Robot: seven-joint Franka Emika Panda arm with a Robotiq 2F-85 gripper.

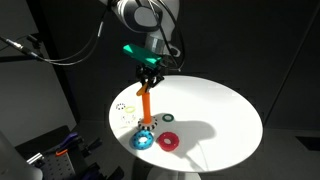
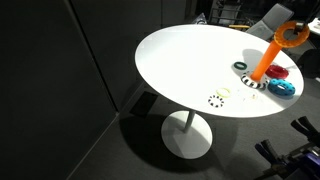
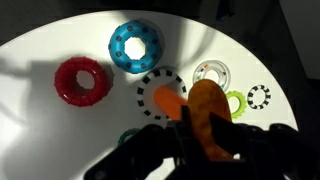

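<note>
My gripper is shut on an orange ring (image 3: 208, 103), high over the table. In exterior view 2 this ring (image 2: 292, 36) appears tilted at the top of an orange post (image 2: 266, 62). Whether it touches the post or encircles its tip, I cannot tell. The post (image 1: 146, 108) stands upright, with a black-and-white striped ring (image 1: 147, 124) around its foot. From the wrist, the held ring covers part of the post (image 3: 170, 101). Exterior view 1 has the gripper (image 1: 148, 82) close above the post's top, its fingers hard to make out.
On the round white table (image 1: 215, 110) lie a blue ring (image 1: 142, 141), a red ring (image 1: 168, 141) and a dark green ring (image 1: 168, 118). A yellow-green ring (image 3: 236, 103), a clear ring (image 3: 211, 72) and a small striped ring (image 3: 259, 97) sit near the edge. Much of the table is bare.
</note>
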